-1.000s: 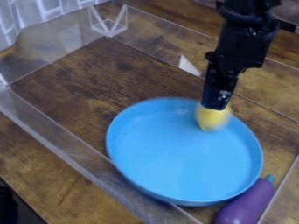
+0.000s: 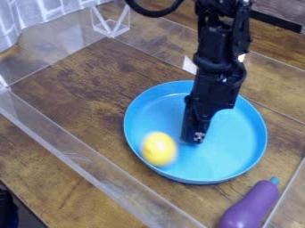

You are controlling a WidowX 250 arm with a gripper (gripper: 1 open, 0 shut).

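My gripper [image 2: 198, 134] reaches down into the blue plastic bowl [image 2: 238, 156], its fingertips low near the bowl's middle, shut with nothing visible between them. A yellow ball [image 2: 159, 148], slightly blurred, lies in the bowl to the lower left of my fingertips, apart from them.
A purple eggplant [image 2: 248, 205] lies outside the bowl at the lower right. The wooden surface [image 2: 84, 89] to the left is clear. Clear plastic walls border the area on the left and bottom.
The yellow ball has moved from near my gripper at the bowl's right across to the bowl's lower left. My gripper has come down lower into the bowl.
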